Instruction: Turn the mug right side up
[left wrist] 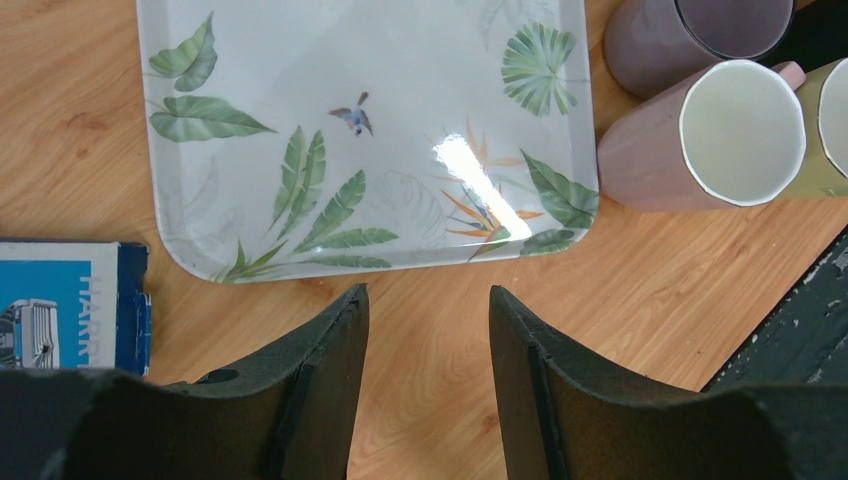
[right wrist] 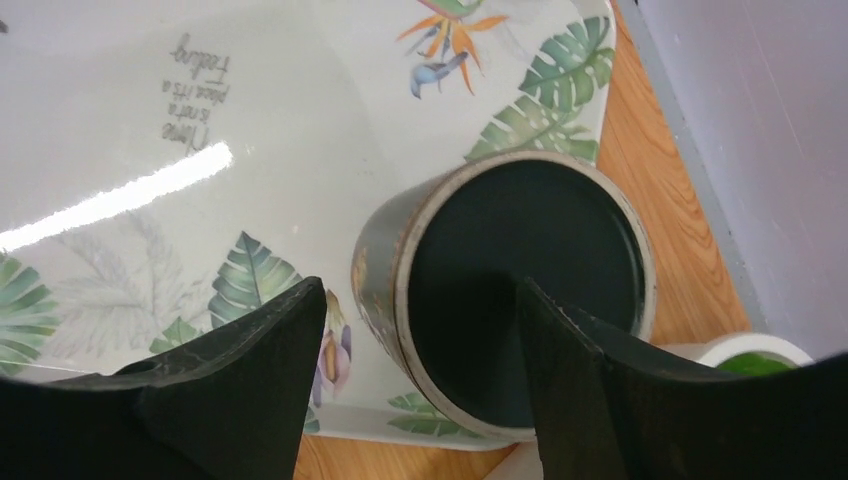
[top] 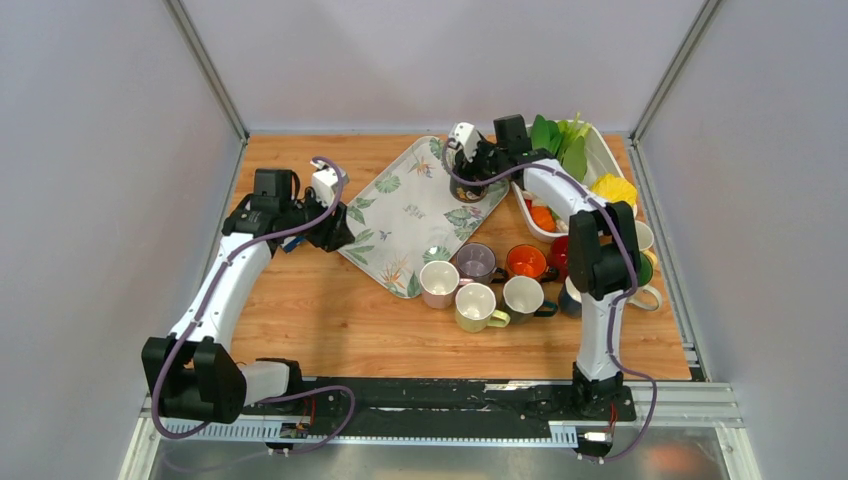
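A black mug with a light rim (right wrist: 520,240) stands upright on the leaf-patterned tray (right wrist: 260,190), its dark opening facing up in the right wrist view. My right gripper is over the mug with its fingers apart. One fingertip lies outside the wall and the other over the opening, so the near wall is between them, with gaps showing. In the top view the arm covers most of the mug (top: 467,191). My left gripper stands open by the tray's near-left side, nothing between its fingers.
Several upright mugs crowd the tray's front right, among them a pink mug (top: 438,286) and an orange mug (top: 526,262). A white basket (top: 601,155) of vegetables stands right of the black mug. A blue box (left wrist: 60,310) lies beside the left gripper. The front left table is clear.
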